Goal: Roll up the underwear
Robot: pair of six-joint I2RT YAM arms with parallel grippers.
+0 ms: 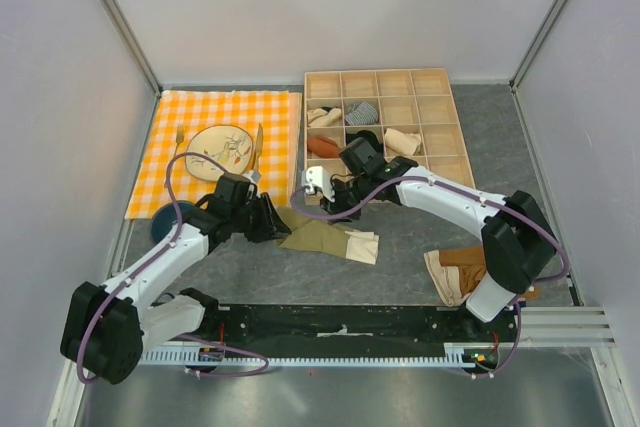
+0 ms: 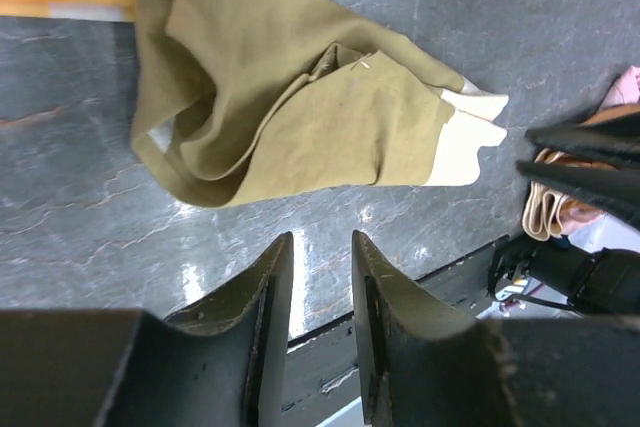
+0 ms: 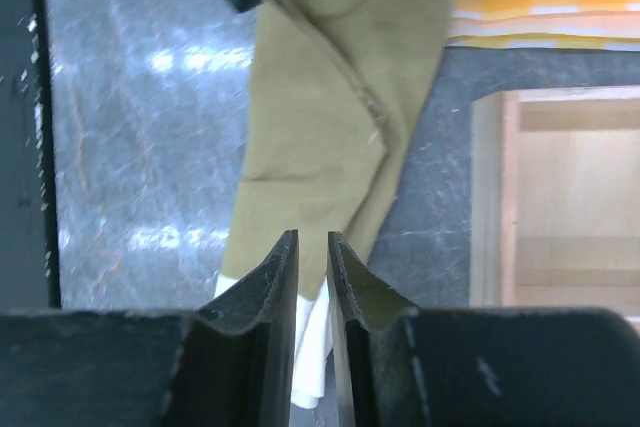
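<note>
The olive underwear (image 1: 318, 236) with white end bands (image 1: 362, 247) lies folded into a strip on the dark table. Its left end shows a loose, raised fold (image 2: 190, 162) in the left wrist view. My left gripper (image 1: 284, 234) is at that left end, near its front edge; its fingers (image 2: 270, 287) stand apart with nothing between them. Over the back edge of the strip, toward its right part, is my right gripper (image 1: 340, 215). A narrow empty gap shows between its fingers, above the white bands in the right wrist view.
Behind the strip stands a wooden compartment box (image 1: 440, 112) with rolled cloths in several cells. A checked cloth (image 1: 150, 162) with a plate (image 1: 220, 152) and cutlery covers the back left. Brown and cream cloths (image 1: 460, 272) lie at the right. The table in front of the strip is clear.
</note>
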